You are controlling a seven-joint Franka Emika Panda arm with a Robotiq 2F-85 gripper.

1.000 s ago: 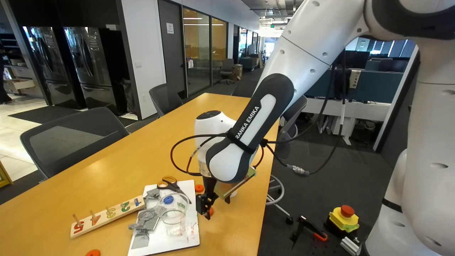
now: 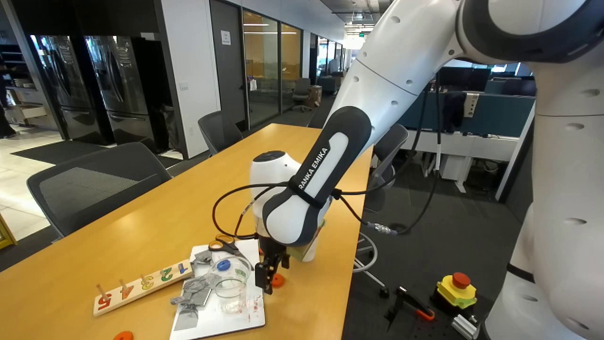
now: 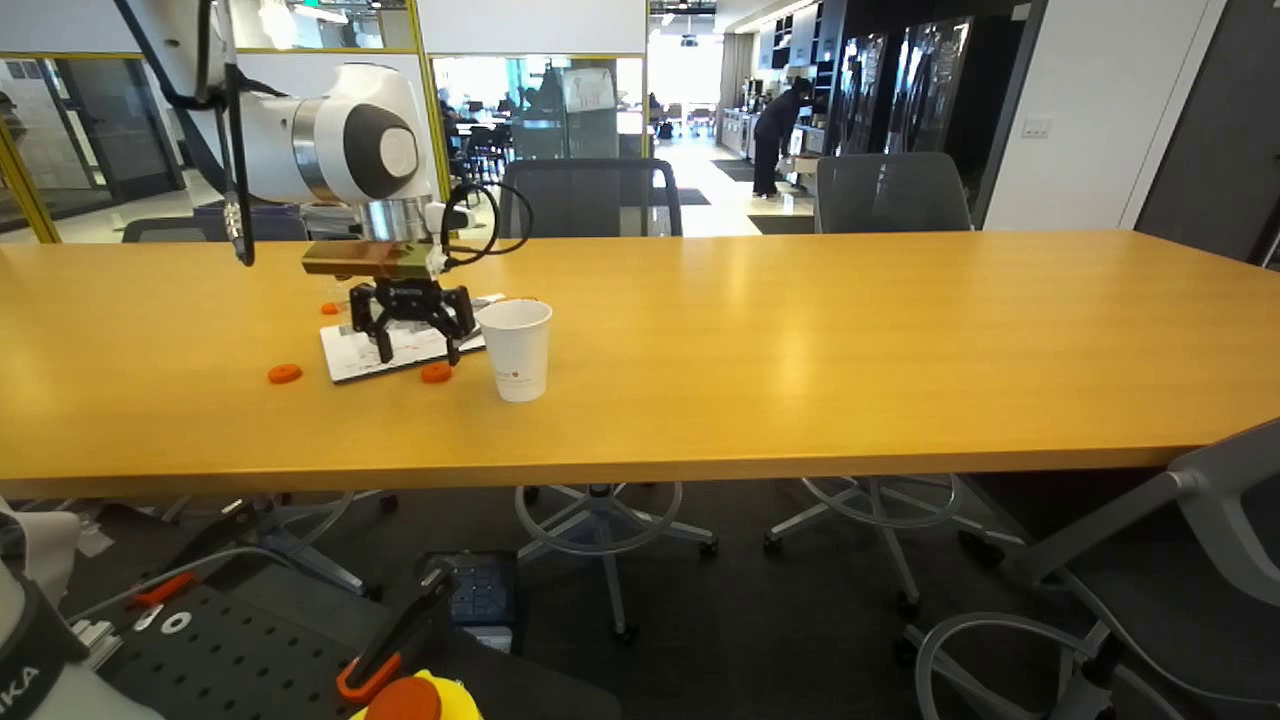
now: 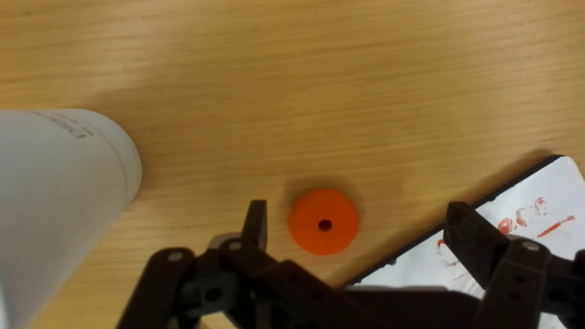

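An orange disc with a small centre hole [image 4: 323, 221] lies flat on the table, in the wrist view between my two spread fingers but farther down than they are. My gripper is open and holds nothing. In the first exterior view the gripper [image 2: 274, 276] hangs just beside that disc [image 2: 278, 280], close to the whiteboard's edge. From the other side, the disc [image 3: 435, 373] shows just below the right finger of the gripper [image 3: 419, 355]. A wooden peg board with painted numbers [image 2: 142, 286] lies left of the whiteboard.
A white paper cup [image 3: 519, 350] stands close to the gripper. On the whiteboard [image 2: 249, 317] are a clear cup [image 2: 230, 294], scissors [image 2: 226, 246] and grey scraps [image 2: 195, 292]. Other orange discs [image 3: 284, 373] lie on the table, whose far right half is clear.
My arm and gripper have shifted left in the first exterior view, and the wrist has turned. The open gripper now covers less of the near disc; the tabletop objects have stayed put.
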